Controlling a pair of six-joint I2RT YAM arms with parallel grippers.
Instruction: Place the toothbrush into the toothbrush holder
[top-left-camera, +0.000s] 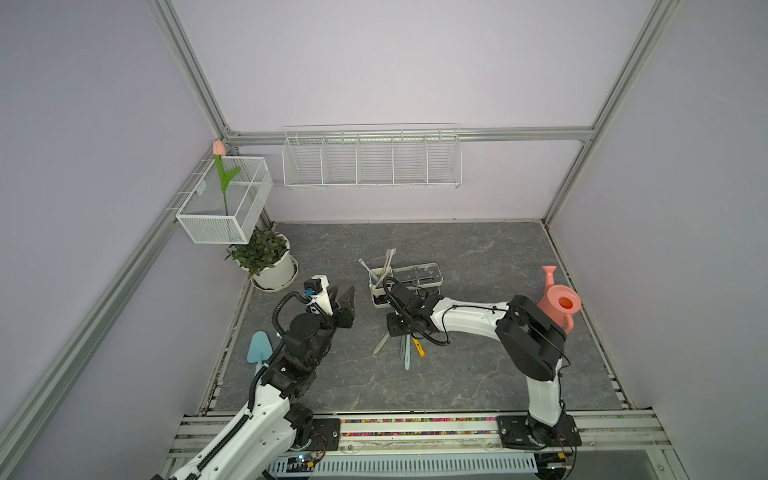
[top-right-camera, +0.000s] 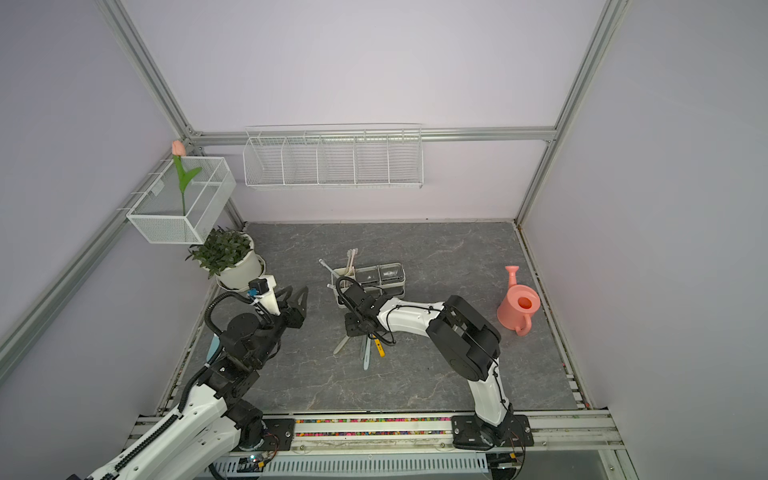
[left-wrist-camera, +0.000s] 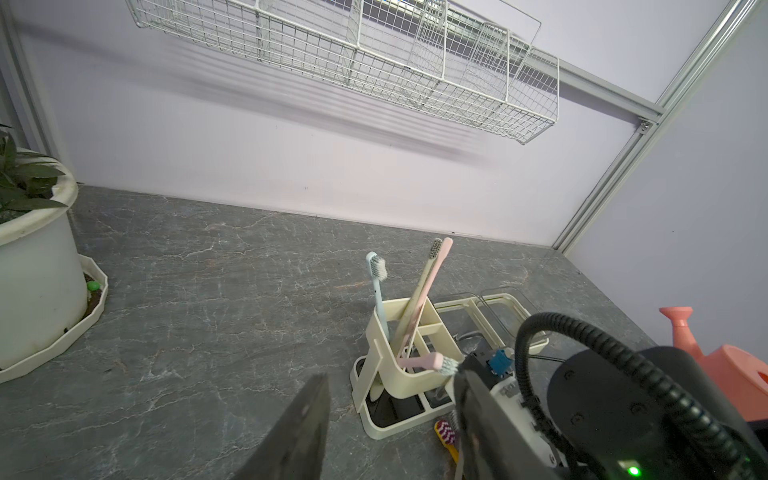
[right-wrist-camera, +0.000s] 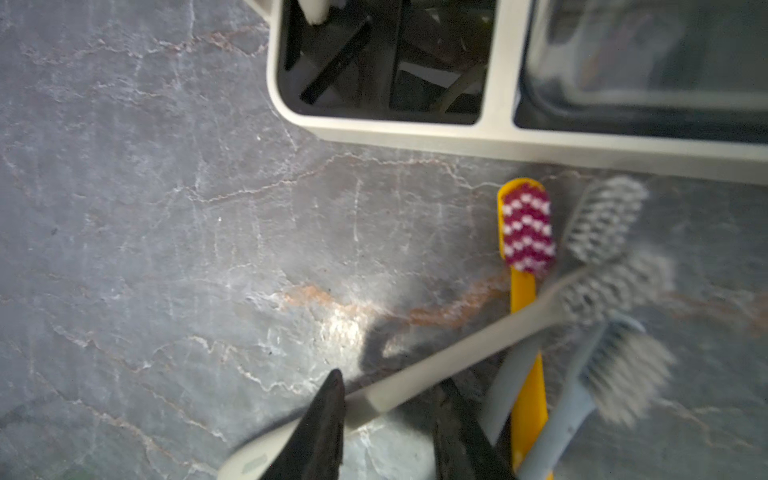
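The cream toothbrush holder (left-wrist-camera: 408, 384) stands on the table with several toothbrushes in it: a light blue one (left-wrist-camera: 376, 276), a beige one (left-wrist-camera: 416, 296) and pink ones (left-wrist-camera: 429, 280). In front of it, loose brushes lie crossed: a beige brush (right-wrist-camera: 456, 352), a yellow brush (right-wrist-camera: 524, 292) with maroon bristles, a grey brush (right-wrist-camera: 512, 372) and a blue brush (right-wrist-camera: 572, 400). My right gripper is over the pile, its fingers apart, the beige handle running between them; no contact shows. My left gripper stands open and empty, left of the holder.
A potted plant (top-left-camera: 274, 264) is at the back left, and a pink watering can (top-left-camera: 560, 304) at the right. White wire baskets (top-left-camera: 372, 160) hang on the back wall. A blue shovel (top-left-camera: 259, 348) lies at the left edge. The back right table is clear.
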